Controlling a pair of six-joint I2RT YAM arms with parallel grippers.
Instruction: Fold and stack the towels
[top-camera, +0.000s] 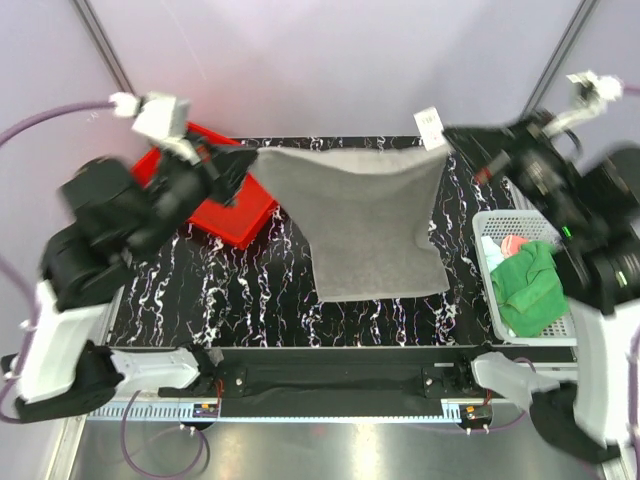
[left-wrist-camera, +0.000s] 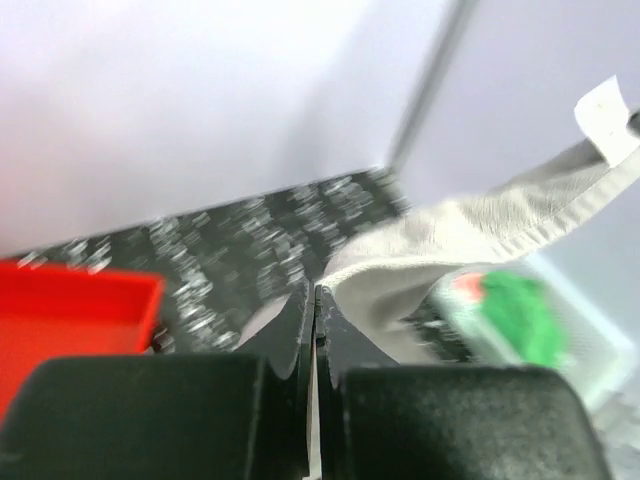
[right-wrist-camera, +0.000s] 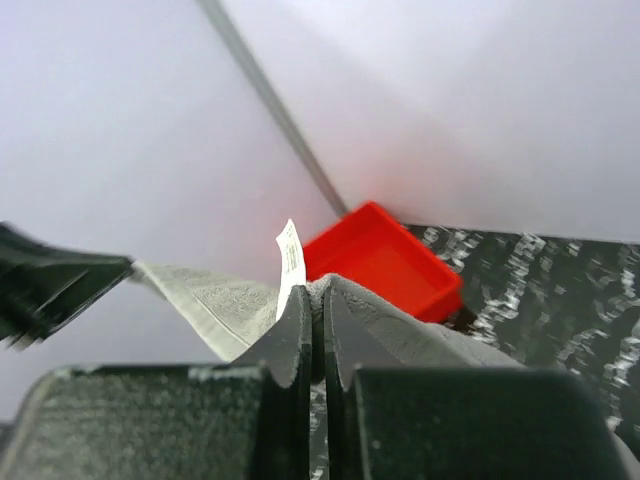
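A grey towel (top-camera: 370, 230) hangs stretched between my two grippers, its lower part over the black marbled table. My left gripper (top-camera: 245, 160) is at its left upper corner; in the left wrist view the fingers (left-wrist-camera: 290, 350) are shut, and whether cloth is between them is hard to see. My right gripper (top-camera: 455, 140) is shut on the right upper corner by a white tag (top-camera: 429, 128); in the right wrist view the towel (right-wrist-camera: 400, 330) bunches at the fingertips.
A red bin (top-camera: 225, 215) stands at the back left. A white basket (top-camera: 485, 230) with a green towel (top-camera: 530, 290) and other cloths stands at the right. Bare table (top-camera: 190, 310) shows at the front left.
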